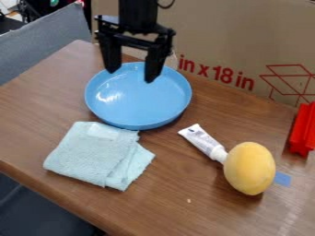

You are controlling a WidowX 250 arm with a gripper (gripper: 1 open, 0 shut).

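My black gripper (132, 66) hangs over the back part of a blue plate (138, 101), its two fingers spread apart with nothing seen between them. A folded pale blue cloth (96, 157) lies in front of the plate. To the right, a white tube (201, 140) lies beside a yellow mango-like object (249, 169).
A red object (303, 129) stands at the right edge. A cardboard box (240, 37) forms the back wall. The wooden table (172, 207) has free room at the front right and left; its edge runs along the lower left, with a grey surface beyond.
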